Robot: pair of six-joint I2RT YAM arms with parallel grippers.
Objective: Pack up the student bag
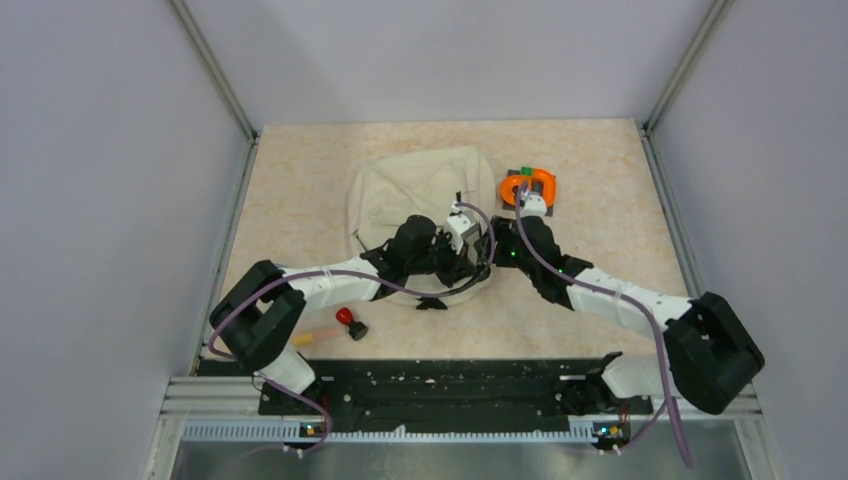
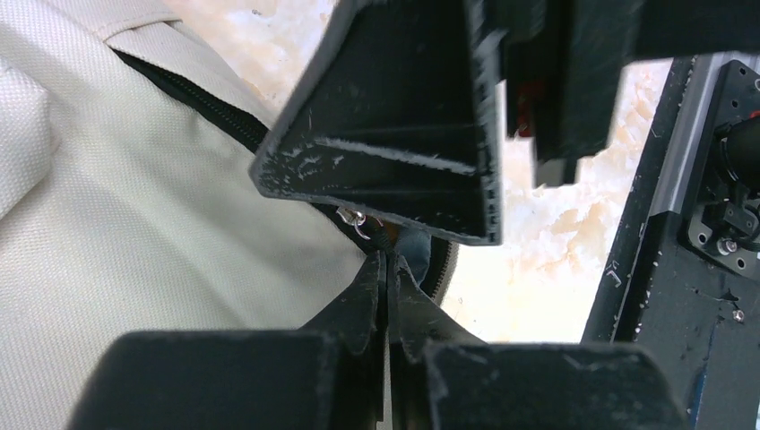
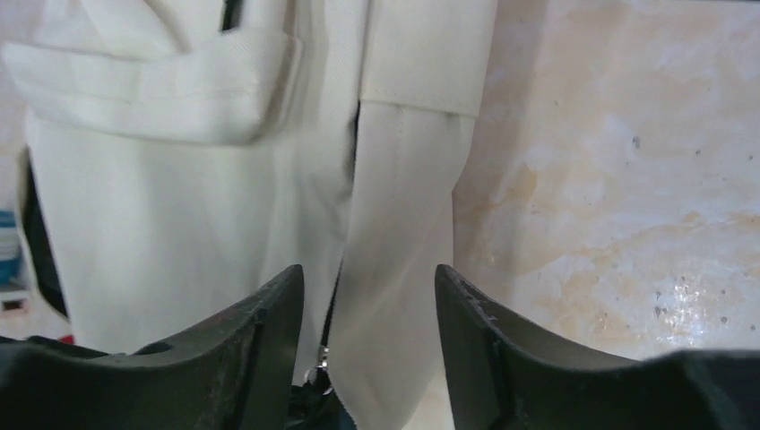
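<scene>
The cream student bag (image 1: 425, 175) lies on the table under both arms. My left gripper is shut on the dark pull tab of its zipper; the metal slider (image 2: 351, 218) shows just beyond the fingertips. A black zipper track (image 2: 193, 94) runs from there to the upper left, and the pocket gapes beside the slider. My right gripper is open over the bag's side edge, its fingers apart with bag fabric in view between them. One of its fingers (image 2: 385, 143) crosses over the zipper in the left wrist view. Whether it touches the fabric I cannot tell.
An orange ring-shaped item (image 1: 543, 182) on a dark base lies just right of the bag. Near the front left are a red and black item (image 1: 352, 324) and a yellow item (image 1: 315, 336). The table's right side (image 1: 610, 230) is bare.
</scene>
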